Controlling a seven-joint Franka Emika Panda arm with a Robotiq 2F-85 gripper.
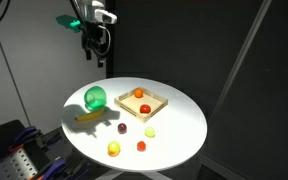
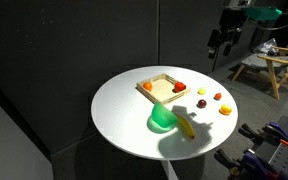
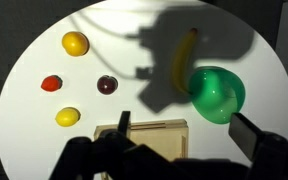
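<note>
My gripper (image 1: 94, 61) hangs high above the round white table, its fingers apart with nothing between them. In the wrist view, its fingers (image 3: 124, 123) frame part of the wooden box and the table. A green bowl (image 3: 222, 92) sits on the table with a yellow banana (image 3: 182, 62) beside it. Loose fruit lies around: a dark purple fruit (image 3: 107, 85), a yellow-orange fruit (image 3: 75, 43), a small red fruit (image 3: 51, 83) and a yellow lemon-like fruit (image 3: 67, 117). The shallow wooden box (image 1: 129, 108) holds a red fruit (image 1: 145, 108) and an orange one (image 1: 139, 93).
Bare white tabletop (image 2: 124, 110) stretches widely on the side away from the loose fruit. A wooden chair (image 2: 271, 68) stands off the table at the back right of exterior view 2.
</note>
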